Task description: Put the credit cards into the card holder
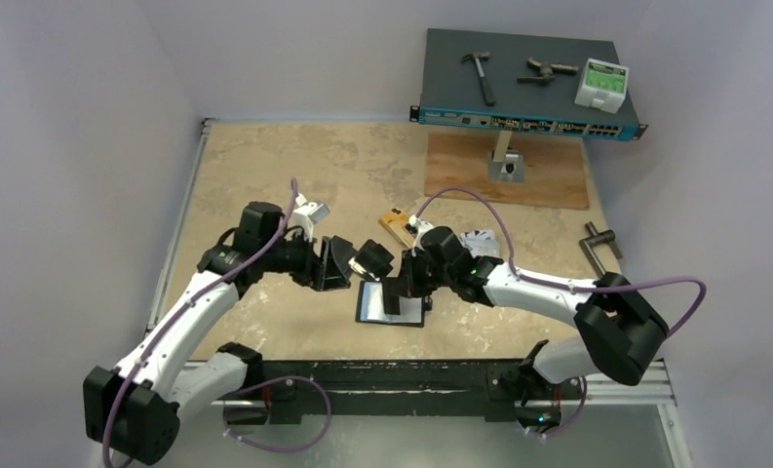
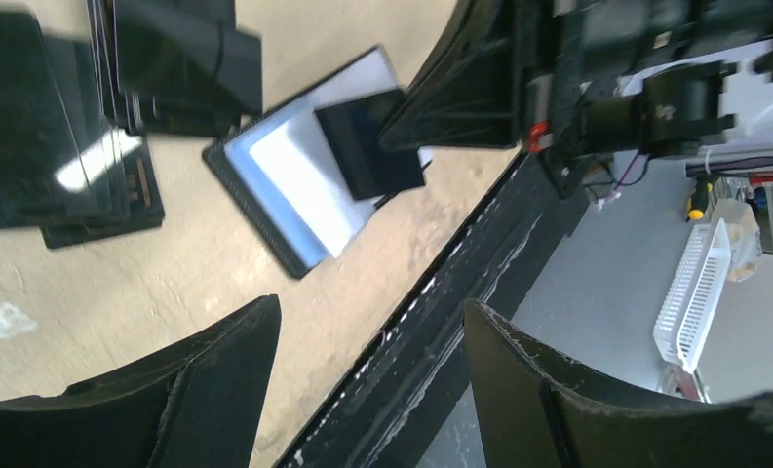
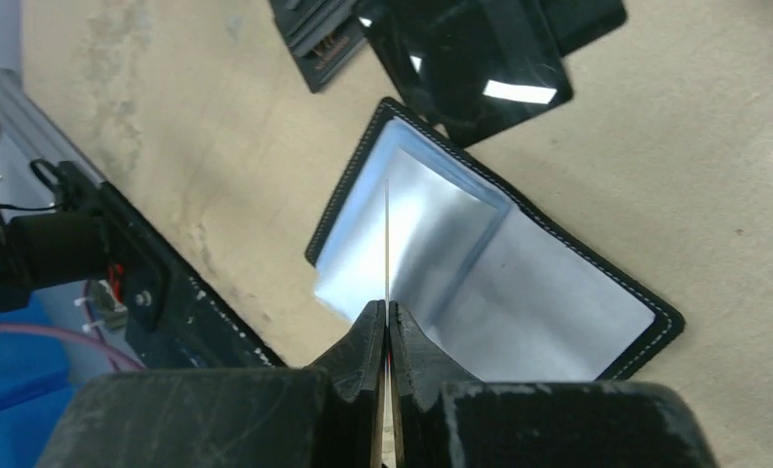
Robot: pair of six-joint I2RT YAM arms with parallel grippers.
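Observation:
The open card holder (image 1: pixel 375 316) lies on the table, with clear pockets inside and a black stitched edge (image 3: pixel 645 343). My right gripper is shut on a black card (image 2: pixel 367 146). The right wrist view catches that card edge-on as a thin line between the fingertips, while the top view shows it above the holder's middle. My left gripper stands open and empty, left of the holder. Piles of dark cards (image 1: pixel 372 257) lie just behind the holder; a glossy dark card (image 3: pixel 465 73) tops one of them.
A wooden piece (image 1: pixel 396 225) and some whitish cards (image 1: pixel 480 242) lie farther back. At the right are a grey metal tool (image 1: pixel 597 246) and a wooden board (image 1: pixel 558 185). Table to the holder's left is free, and its front edge is close.

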